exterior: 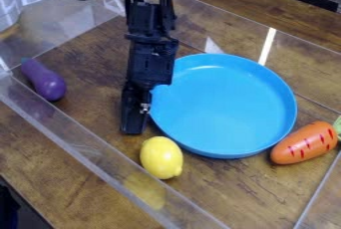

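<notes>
My black gripper (pixel 139 114) points down at the left edge of a round blue plate (pixel 220 104), low over the wooden surface, its fingertips at or beside the rim. It looks shut, with nothing visible between its fingers, though the dark fingers are hard to make out. A yellow lemon (pixel 162 156) lies below the plate, in front of the gripper. A purple eggplant (pixel 43 80) lies to the left, and an orange toy carrot (pixel 304 143) lies at the lower right of the plate.
A clear plastic wall (pixel 94 153) runs diagonally along the lower left. The wooden surface (pixel 213 24) behind the plate is mostly free, as is a patch between the eggplant and the gripper.
</notes>
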